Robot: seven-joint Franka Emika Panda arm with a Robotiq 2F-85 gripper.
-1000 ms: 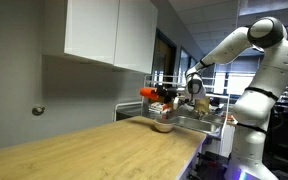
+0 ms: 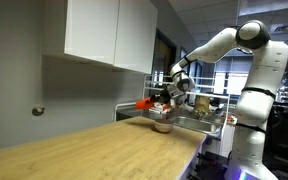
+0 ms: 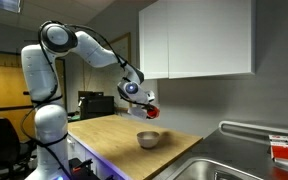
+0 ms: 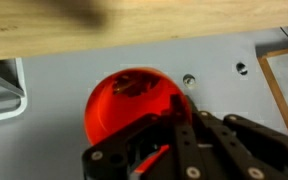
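A red cup (image 4: 102, 116) is held by my gripper, whose fingers are shut on its rim or wall. Its mouth faces the wrist camera, and something brownish shows inside. In exterior view 1 the red cup (image 2: 143, 104) hangs in the air on its side, a little above and left of a grey-brown bowl (image 2: 164, 126). From exterior view 2, the cup (image 3: 152, 112) appears above the bowl (image 3: 148, 139), with the gripper beside it. Where exactly the fingers grip is hard to make out.
The wooden counter (image 2: 84, 150) is largely clear to the left in exterior view 1. A metal sink (image 3: 209, 172) lies past the counter's edge. White cabinets (image 3: 199, 45) hang above. A rack with several items stands behind the bowl.
The red cup has come down and shifted slightly left, and now tilts more. My arm has lowered with it. The bowl has stayed put.
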